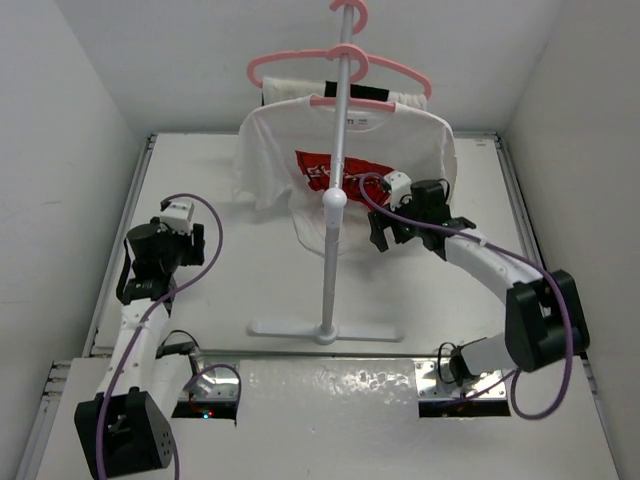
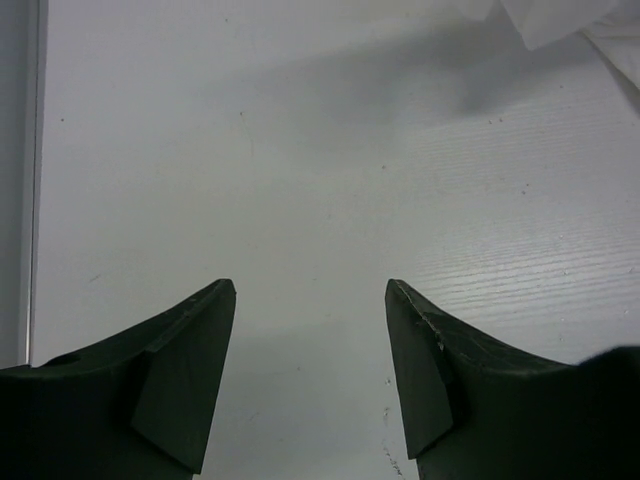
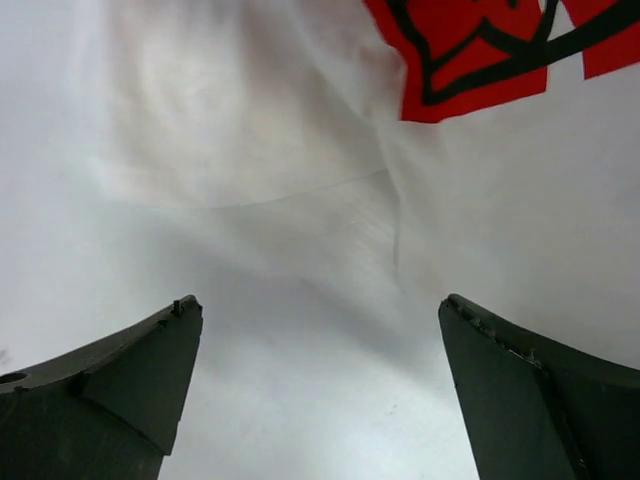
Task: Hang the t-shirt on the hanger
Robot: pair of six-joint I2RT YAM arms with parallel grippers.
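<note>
A white T-shirt (image 1: 270, 160) with a red print (image 3: 480, 60) hangs on a pink hanger (image 1: 380, 104) on the white stand (image 1: 329, 280). Its lower part drapes near the table. My right gripper (image 1: 390, 230) is open at the shirt's lower right, nothing held between its fingers. My left gripper (image 1: 185, 245) stands open over bare table at the left, apart from the shirt, whose edge shows at the top right of the left wrist view.
A second pink hanger (image 1: 285, 57) behind carries a white and black garment (image 1: 355, 90). The stand's base crosses the front of the table (image 1: 190, 175). Walls border both sides and the back; the left of the table is clear.
</note>
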